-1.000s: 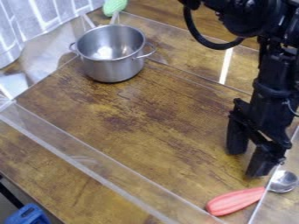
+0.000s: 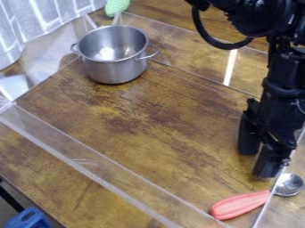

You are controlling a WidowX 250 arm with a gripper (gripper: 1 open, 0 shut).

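My black gripper (image 2: 262, 151) is low over the right side of the wooden table, its fingers pointing down; whether they are apart or together is hard to make out against the dark arm. Just below it lies a spoon with a red handle (image 2: 238, 203) and a metal head (image 2: 290, 184). A steel pot (image 2: 113, 69) with two side handles stands at the upper left.
The middle of the wooden table (image 2: 137, 134) is clear. A green object (image 2: 116, 6) is at the top edge, white cloth (image 2: 30, 36) at the left, a blue object (image 2: 30, 221) at the bottom left corner. Clear strips border the table.
The gripper has shifted very slightly at the right; the pot and spoon have not moved.
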